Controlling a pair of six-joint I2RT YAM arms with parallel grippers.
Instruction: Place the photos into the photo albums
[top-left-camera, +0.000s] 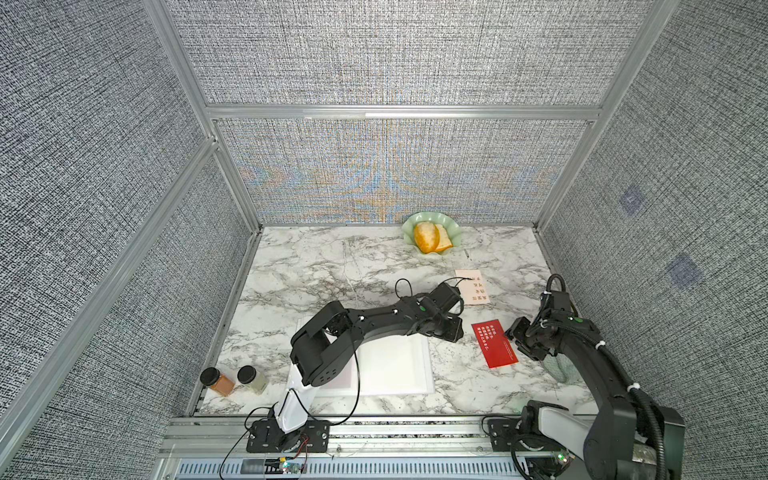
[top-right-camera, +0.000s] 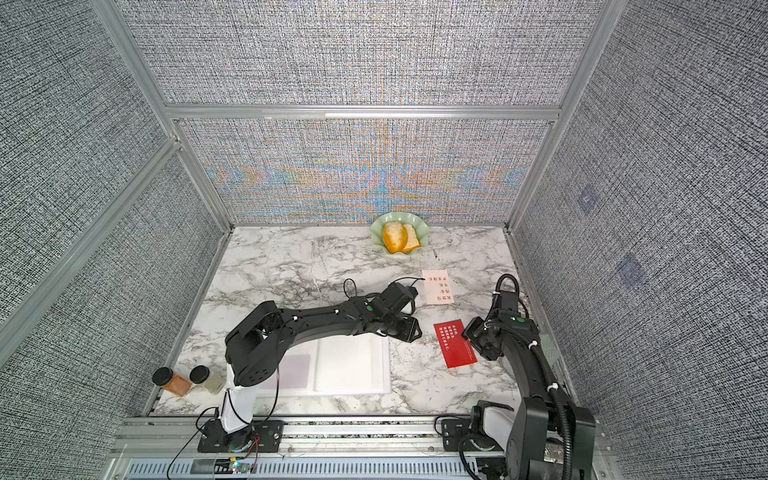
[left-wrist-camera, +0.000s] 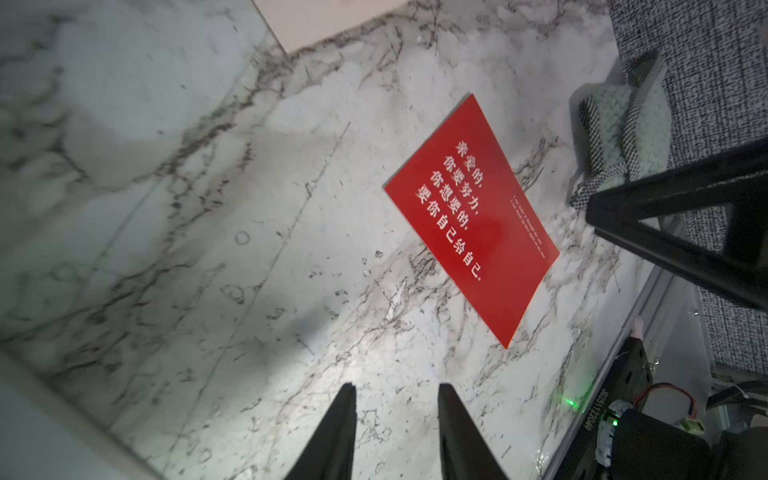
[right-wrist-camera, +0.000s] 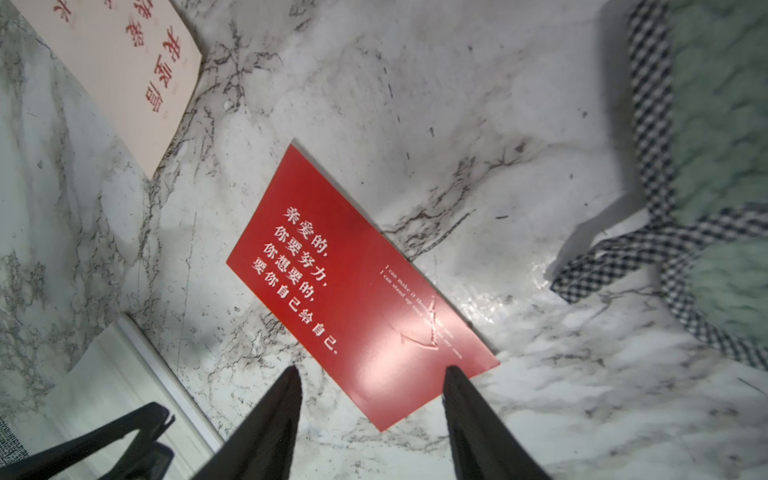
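Note:
A red photo card with white text (top-left-camera: 495, 345) lies on the marble table, and a pale card with red characters (top-right-camera: 437, 286) lies behind it. The white album (top-right-camera: 353, 365) is open at front centre, partly under the left arm. My left gripper is over the table left of the red card, fingertips apart, nothing between them. My right gripper is open just right of and above the red card, holding nothing.
A green bowl with bread (top-left-camera: 432, 232) stands at the back. Two jars (top-right-camera: 172, 382) stand at front left. A green checked-edge cloth (right-wrist-camera: 708, 152) lies at the right edge.

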